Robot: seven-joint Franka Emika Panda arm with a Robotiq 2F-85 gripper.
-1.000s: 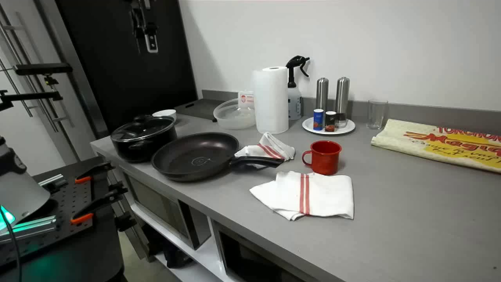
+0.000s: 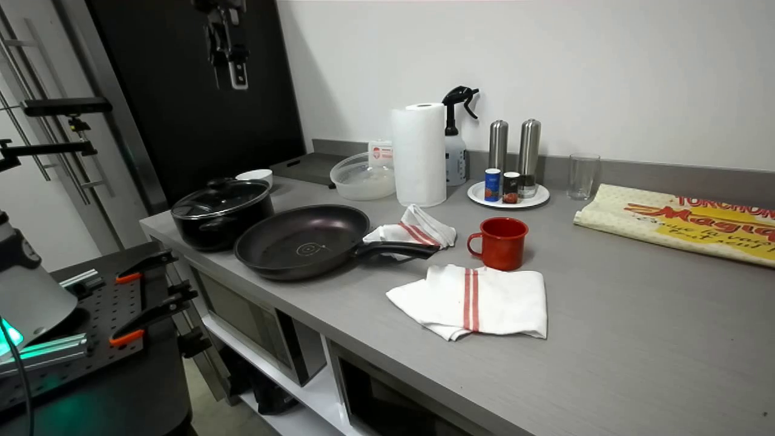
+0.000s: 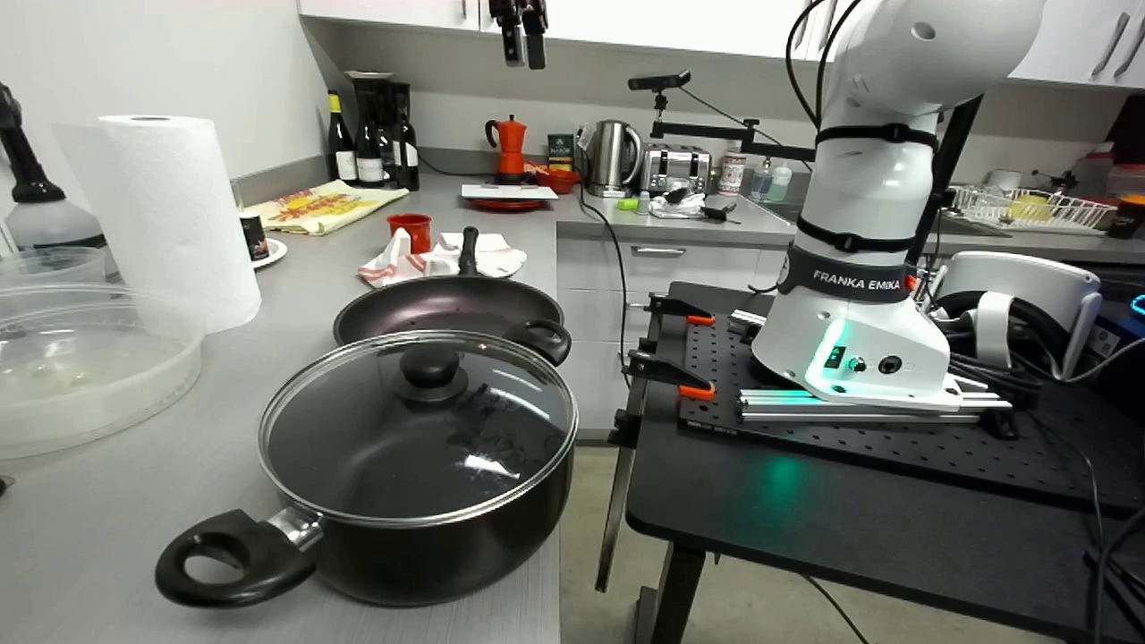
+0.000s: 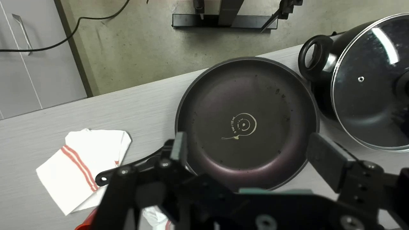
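Observation:
My gripper stands open high above the counter, its two fingers wide apart with nothing between them. Beneath it in the wrist view lies an empty dark frying pan [image 4: 245,92], its handle running toward the white cloth. In exterior view 1 the gripper [image 2: 230,76] shows at the top, well clear of everything on the counter. A black pot with a glass lid [image 2: 221,211] sits beside the pan [image 2: 301,240]. A folded white cloth with red stripes [image 2: 501,301] lies in front of a red mug [image 2: 502,243]. Another striped cloth [image 2: 418,231] is bunched behind the pan's handle.
Toward the wall are a clear plastic bowl [image 2: 356,178], a paper towel roll [image 2: 419,156], a spray bottle [image 2: 455,152], a white plate [image 2: 476,195] with shakers and mills, and a glass [image 2: 583,178]. A yellow printed cloth [image 2: 676,221] lies at right. The counter's front right is bare.
In exterior view 1 my gripper has come slightly lower and shifted a little to the right. The objects on the counter have stayed in place.

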